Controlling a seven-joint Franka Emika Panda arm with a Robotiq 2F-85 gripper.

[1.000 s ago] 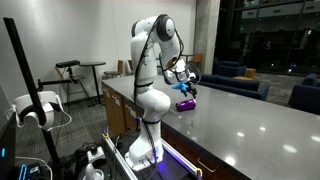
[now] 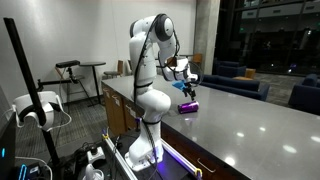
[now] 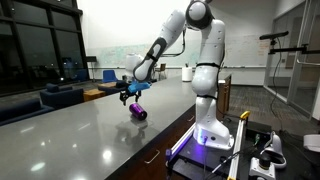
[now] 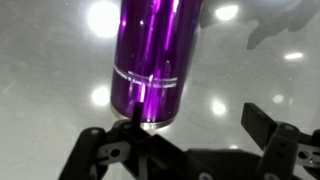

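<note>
A shiny purple cylinder (image 2: 187, 107), perhaps a bottle, lies on its side on the grey table. In the exterior view 2 its dark end (image 3: 142, 115) faces the right front. My gripper (image 3: 128, 96) hangs above it, pointing down, small in both exterior views. Close up in the wrist view, the purple cylinder (image 4: 148, 55) runs from the top edge down to the left finger (image 4: 128, 140). That fingertip overlaps its lower end; whether they touch I cannot tell. The gripper is open, with bare tabletop across most of the gap.
The long glossy table (image 2: 235, 125) is clear to the right of the cylinder. A white object is behind the gripper, on the far side of the table. Blue sofas (image 3: 60, 98) stand in the background.
In the exterior view 1 the gripper end has shifted slightly to the right above the cylinder. The cylinder appears to lie in the same place.
</note>
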